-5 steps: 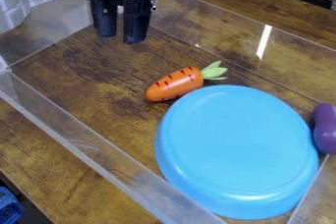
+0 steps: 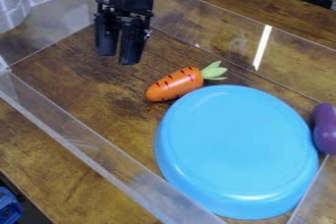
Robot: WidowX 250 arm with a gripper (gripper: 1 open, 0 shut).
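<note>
The black gripper (image 2: 121, 43) hangs at the upper left over the wooden floor of a clear-walled tray, its fingers pointing down with a gap between them and nothing seen held. Below and right of it an orange toy carrot (image 2: 175, 84) with green leaves lies on the wood. A blue round plate (image 2: 237, 149) fills the lower right, just below the carrot.
A purple eggplant (image 2: 324, 130) sits at the right edge beside the plate. Clear walls (image 2: 92, 159) border the area. A small blue object (image 2: 7, 206) is at the lower left corner. The wood below the gripper is clear.
The gripper has moved slightly down, toward the tray floor. The carrot, plate and eggplant have not moved.
</note>
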